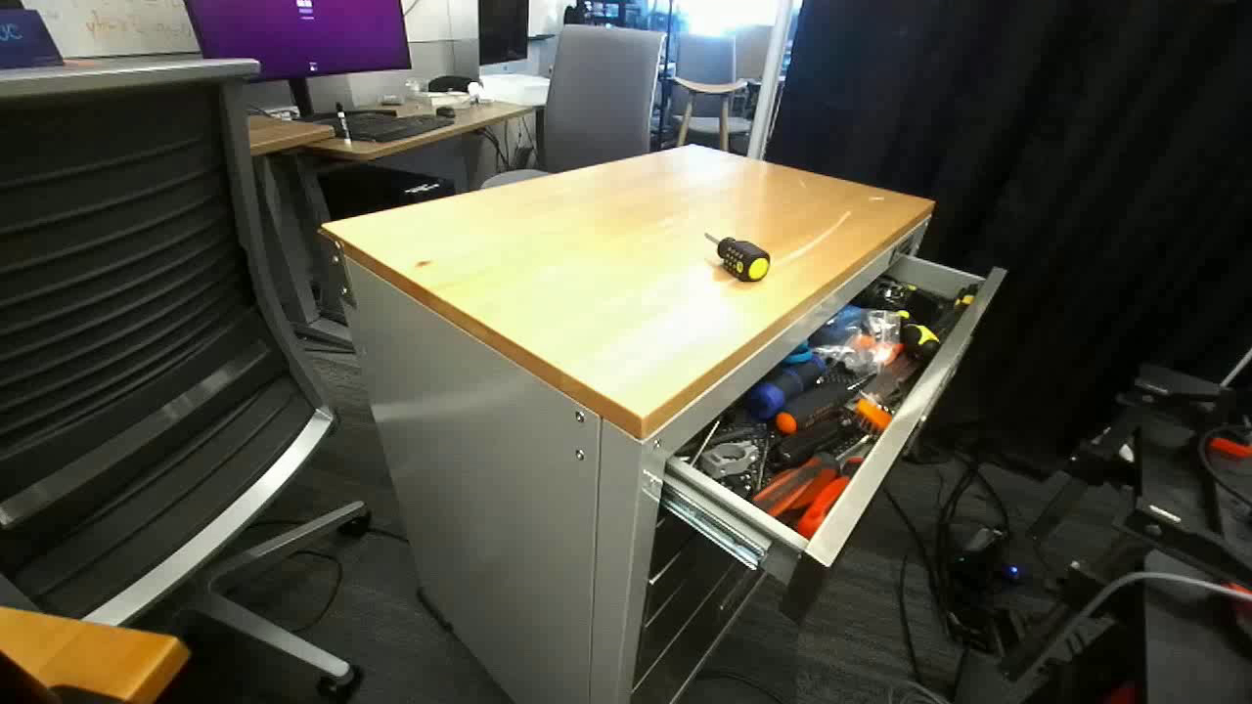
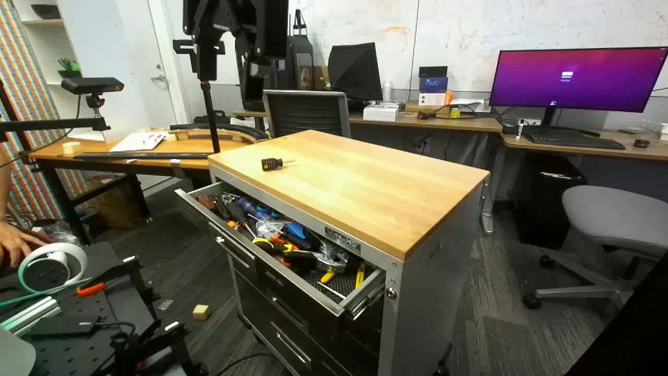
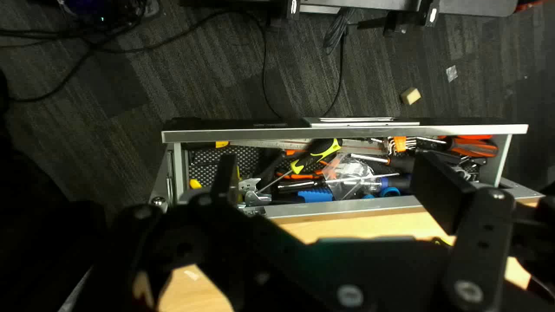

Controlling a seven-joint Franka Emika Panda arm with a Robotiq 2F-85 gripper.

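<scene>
A stubby black-and-yellow screwdriver (image 1: 744, 259) lies alone on the wooden cabinet top (image 1: 528, 270); exterior view 2 shows the same screwdriver (image 2: 272, 164) near the top's left end. Below the top, a drawer (image 1: 904, 405) is pulled out and filled with tools. My gripper is open, its two dark fingers wide apart, with nothing between them. It hangs high above the drawer and cabinet edge in the wrist view. Part of the dark arm shows at the top of exterior view 2. In the wrist view my gripper hides most of the screwdriver.
In the drawer lie a yellow-and-black screwdriver (image 3: 315, 155), a clear plastic bag (image 3: 349, 174) and red-handled pliers (image 3: 473, 147), among several other tools. An office chair (image 1: 141, 305) stands by the cabinet. Most of the cabinet top is bare.
</scene>
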